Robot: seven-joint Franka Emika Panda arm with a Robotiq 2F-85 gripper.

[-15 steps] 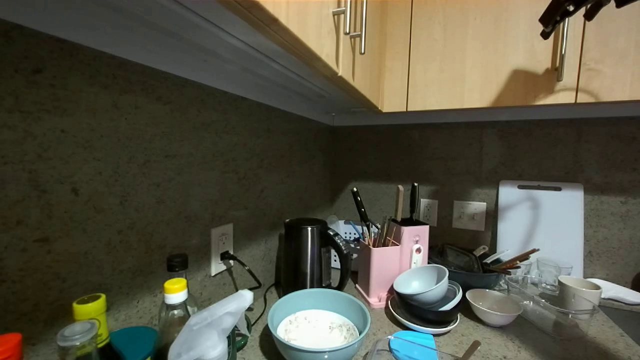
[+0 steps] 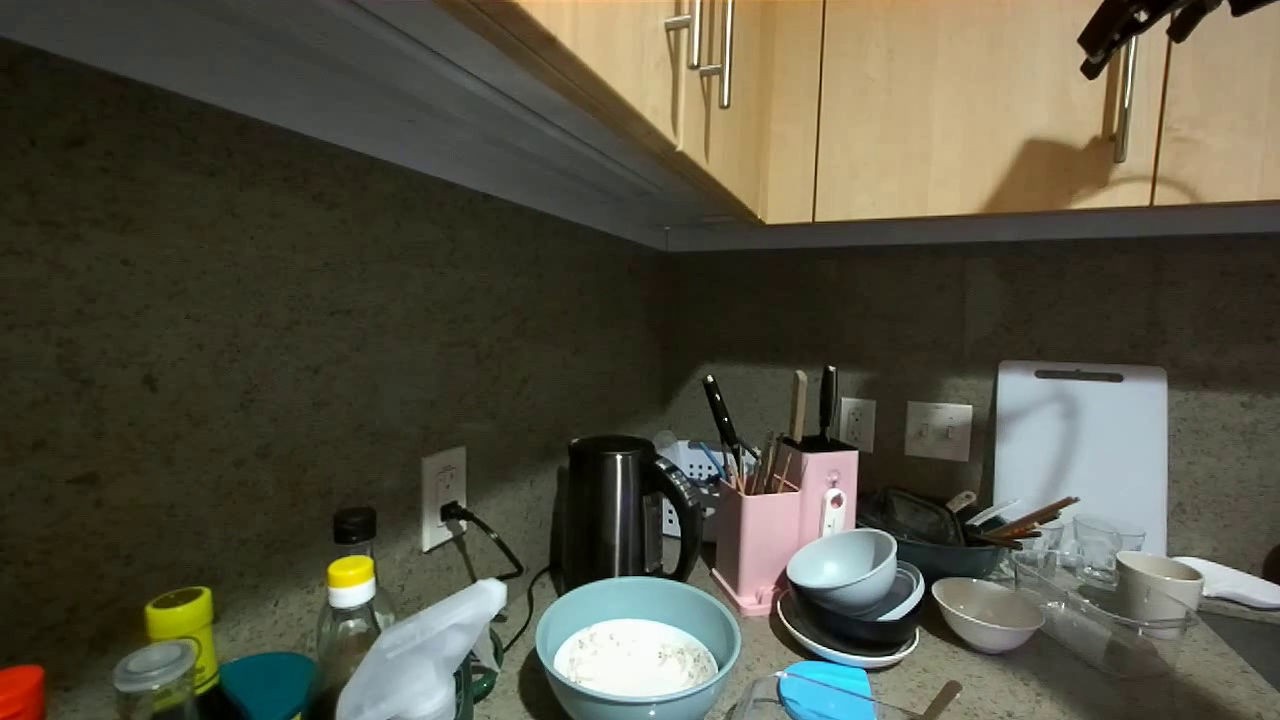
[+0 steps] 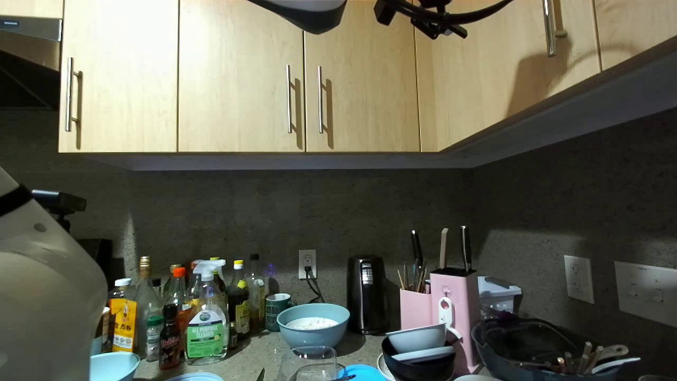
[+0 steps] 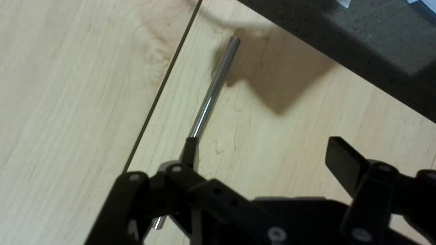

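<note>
My gripper stands open in front of an upper cabinet door (image 4: 261, 134), its black fingers spread wide. In the wrist view the left finger (image 4: 188, 153) overlaps the metal bar handle (image 4: 214, 87), hiding part of its length; whether they touch I cannot tell. Bare door shows between the fingers. The right finger (image 4: 345, 165) is well clear of the handle. Exterior view 1 catches only the gripper's dark tips at the top right, by the handle (image 2: 1125, 108). The door looks shut, flush with its neighbour.
Below, the counter is crowded: a blue bowl of white powder (image 2: 636, 658), a kettle (image 2: 618, 510), a pink knife block (image 2: 828, 504), stacked bowls (image 2: 846, 576) and several bottles. Another cabinet's handles (image 3: 320, 98) are on the adjoining wall. The space right under the cabinets is free.
</note>
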